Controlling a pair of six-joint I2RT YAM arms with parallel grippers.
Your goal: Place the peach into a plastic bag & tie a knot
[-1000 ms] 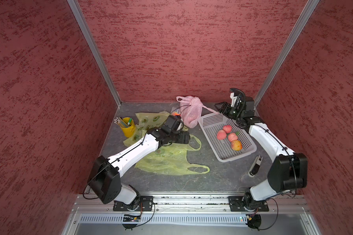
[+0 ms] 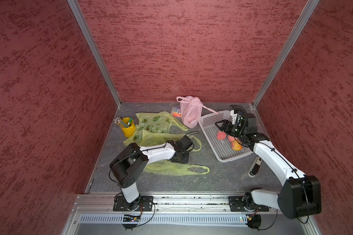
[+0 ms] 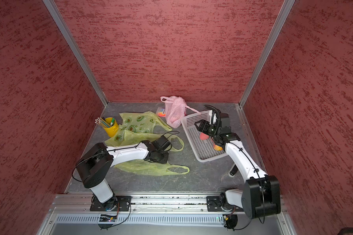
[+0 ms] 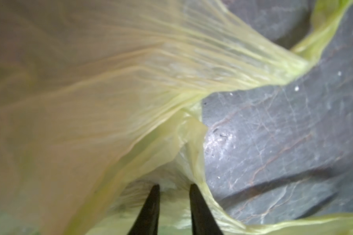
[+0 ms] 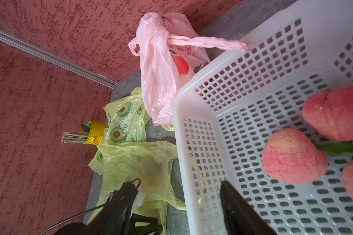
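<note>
My left gripper is down in the folds of a thin yellow-green plastic bag (image 4: 153, 78) on the grey table, fingertips apart beside a twisted edge of it, gripping nothing that shows. In the top left view its wrist covers the bag's middle. My right gripper (image 2: 222, 125) hangs open over the grey perforated basket (image 2: 223, 156), which holds pinkish peaches (image 5: 294, 154) and a red-yellow fruit (image 2: 236, 145). In the right wrist view its fingers stand wide at the basket's near left wall, the peaches to their right.
A pink bag (image 2: 190, 111) lies behind, left of the basket. An avocado-print bag (image 2: 153, 121) and a yellow cup of pencils (image 2: 128, 129) are at the left. A black and silver object (image 2: 255, 165) lies at the front right. Bare table shows along the front.
Over the last second my left gripper has moved down toward the front onto the yellow-green bag. My right gripper has come forward and down over the basket.
</note>
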